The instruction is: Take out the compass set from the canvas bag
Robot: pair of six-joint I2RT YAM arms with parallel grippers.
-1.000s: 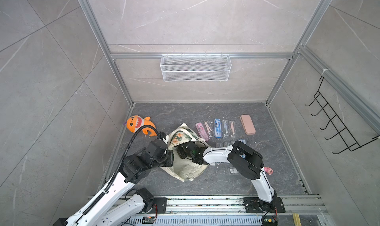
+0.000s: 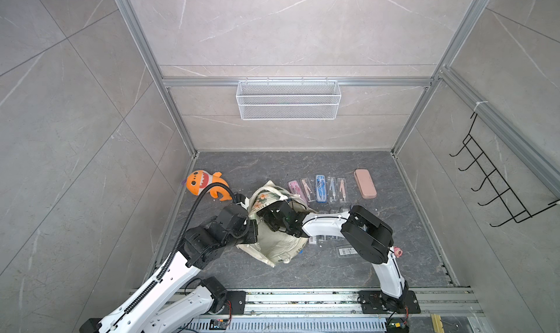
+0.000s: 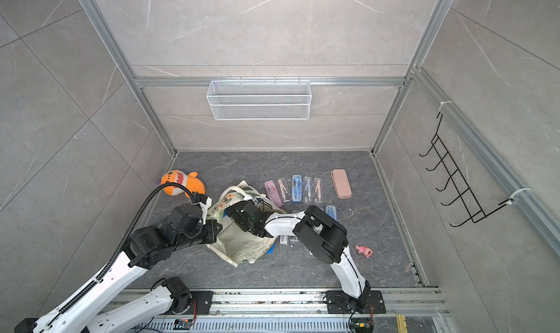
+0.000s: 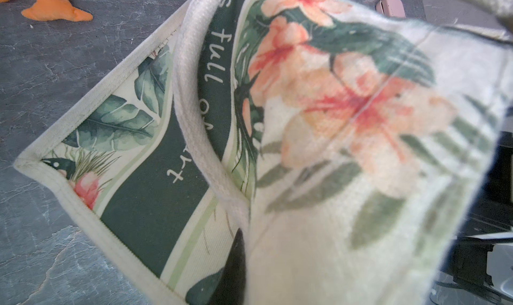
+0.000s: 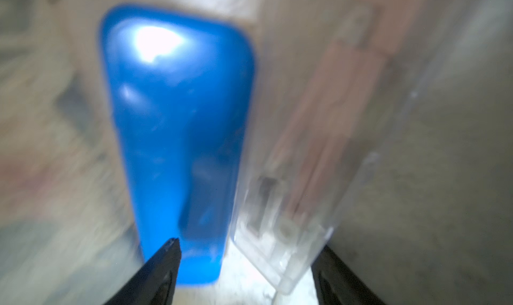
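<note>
The cream canvas bag [image 2: 274, 248] with a flowered flap [image 4: 352, 118] lies open on the floor. At its left side my left gripper [image 2: 248, 213] is shut on the bag's fabric, which fills much of the left wrist view. My right gripper is inside the bag, open, its fingertips around the lower ends of a blue case [image 5: 179, 134] and a clear case [image 5: 320, 144] with pinkish tools inside; whether it touches them I cannot tell.
An orange plush shark [image 2: 204, 181] lies back left. Pencil cases and several clear packets [image 2: 341, 188] lie behind and right of the bag, with a pink case [image 2: 364, 183] farther right. A wire basket [image 2: 288, 99] hangs on the back wall.
My right arm has shifted slightly, and its gripper stays in the bag beneath the flap. The left arm is nearly still.
</note>
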